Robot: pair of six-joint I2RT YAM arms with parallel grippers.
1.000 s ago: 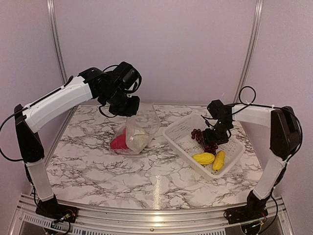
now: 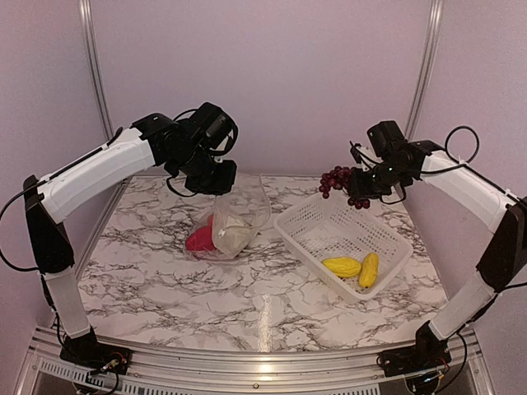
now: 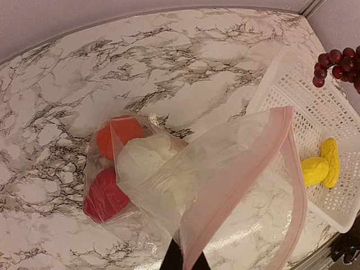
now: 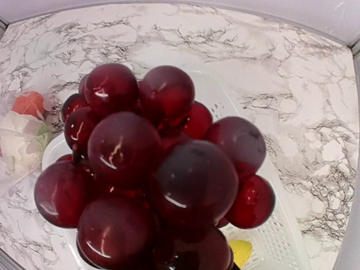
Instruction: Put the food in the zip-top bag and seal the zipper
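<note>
A bunch of dark red grapes hangs above the far end of the white basket, with my right gripper shut on it. In the right wrist view the grapes fill the middle and hide most of the fingers. The clear zip top bag lies on the table at left, its pink-edged mouth spread wide. Inside it are an orange item, a red item and a pale white item. My left gripper is shut on the bag's rim.
The white perforated basket stands right of the bag, holding two yellow items, one lying crosswise and one more upright. Bare marbled table lies in front of the bag and basket.
My right gripper has closed on the grapes and lifted them up out of the basket. The left arm and the bag stay nearly still.
</note>
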